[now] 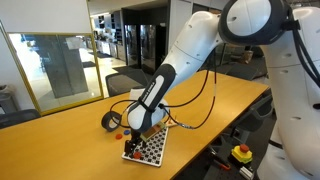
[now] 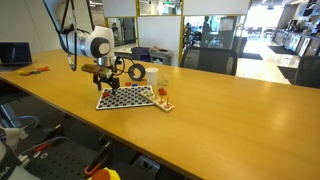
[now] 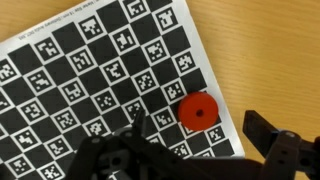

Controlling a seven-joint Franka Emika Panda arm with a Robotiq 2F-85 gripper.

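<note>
A round red disc (image 3: 198, 111) lies near one edge of a black-and-white patterned board (image 3: 232, 143). In the wrist view my gripper is open, its dark fingers spread to either side of the disc and nothing held between them. From the first exterior view, the gripper (image 1: 136, 145) is low above the board's near-left corner, close to the red disc (image 1: 137, 156). The second exterior view has the red disc (image 2: 106, 94) on the board (image 2: 130, 97), just below the fingers. Whether the fingertips touch the board cannot be told.
Another red disc (image 1: 119, 136) lies on the table beyond the board. A dark round object (image 1: 110, 121) stands behind it. The second exterior view has a white cylinder (image 2: 152, 76) and a wooden piece (image 2: 158, 101) beside the board. The tabletop (image 2: 230, 110) to its right is bare.
</note>
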